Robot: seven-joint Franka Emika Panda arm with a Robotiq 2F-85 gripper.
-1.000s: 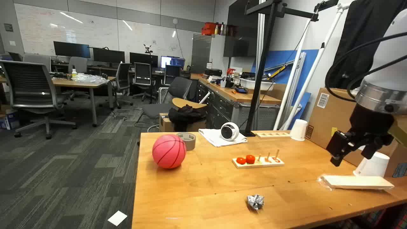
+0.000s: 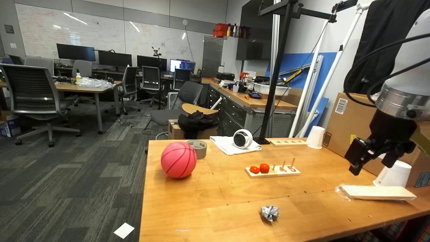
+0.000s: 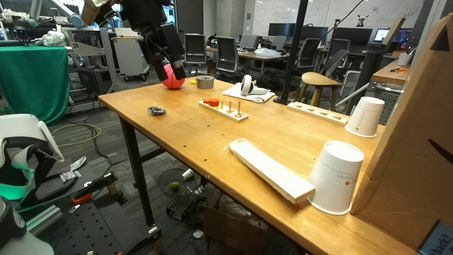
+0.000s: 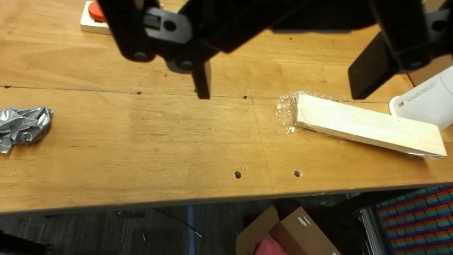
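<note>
My gripper stands open above the table, its two fingers wide apart with nothing between them. In exterior view 1 the gripper (image 2: 371, 167) is at the right, higher than the plastic-wrapped wooden block (image 2: 377, 192). A crumpled silver ball (image 2: 270, 213) lies near the table's front edge; the wrist view has this silver ball (image 4: 24, 125) at far left. A wooden peg board (image 2: 273, 171) with red pieces (image 2: 264, 168) on its left pegs sits mid-table. Toward the left edge rest a pink ball (image 2: 179, 159) and a roll of grey tape (image 2: 199, 149).
Two upturned white cups (image 3: 338, 177) (image 3: 365, 117) stand by the cardboard box (image 3: 407, 140). A white camera-like device (image 2: 242, 139) rests on a folded white cloth (image 2: 228, 147), near a black post (image 2: 269, 96). Bare wood (image 2: 209, 193) covers the front left of the table.
</note>
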